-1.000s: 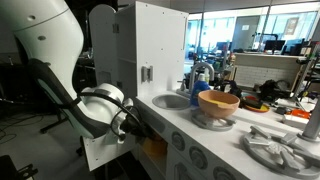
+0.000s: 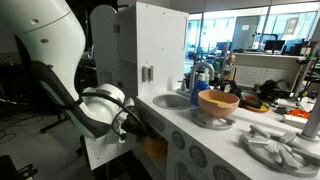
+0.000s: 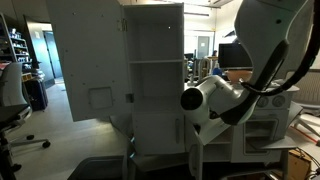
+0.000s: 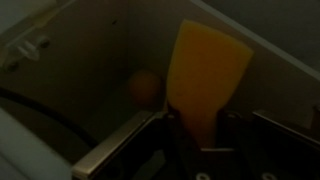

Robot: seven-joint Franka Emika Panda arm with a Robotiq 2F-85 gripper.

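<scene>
In the dim wrist view, an orange-yellow block [image 4: 208,65], perhaps a sponge, stands upright and tilted. Its lower end is between the dark fingers of my gripper. The fingers are apart with the block in the gap; whether they press on it, I cannot tell. Behind it to the left lies a small round orange-brown item [image 4: 147,88] in a corner of what looks like a box or drawer. From outside, the arm [image 2: 95,110] bends down low beside the counter's front, and the gripper's tips are hidden.
Light walls of the enclosure [image 4: 265,45] close in around the block. The counter [image 2: 190,118] holds a sink [image 2: 172,101], an orange bowl [image 2: 218,102] and a blue bottle [image 2: 203,75]. A tall white cabinet [image 3: 155,75] stands beside the arm.
The arm looks nearly still over the last second, at most slightly shifted near the counter's front. Nothing else has visibly moved.
</scene>
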